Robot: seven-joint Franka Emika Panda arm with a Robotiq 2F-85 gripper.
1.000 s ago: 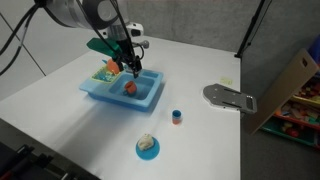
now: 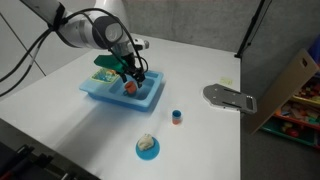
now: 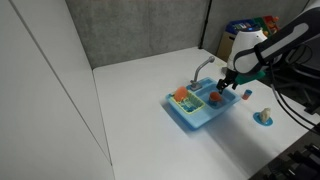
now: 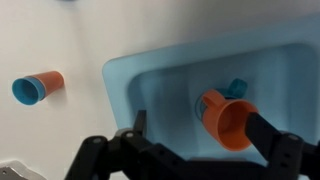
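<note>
In the wrist view an orange mug (image 4: 231, 121) with its handle lies inside the blue sink tub (image 4: 150, 70), beside a small teal thing (image 4: 236, 88). My gripper hangs over the tub with its fingers spread wide, open, nothing held between them. The mug sits close to the right finger (image 4: 262, 138). In exterior view 1 the gripper (image 2: 134, 76) is just above the orange mug (image 2: 131, 88), and whether it touches the mug is hard to tell.
A green rack with dishes (image 3: 187, 100) fills the tub's other side, near a grey faucet (image 3: 203, 68). Outside stand an orange-and-blue cup (image 2: 177, 117), a blue plate with a pale item (image 2: 148, 147) and a metal tray (image 2: 229, 98). White table lies clear in front.
The gripper has come down and slightly right toward the orange mug in the tub. The mug and the other objects have stayed in place.
</note>
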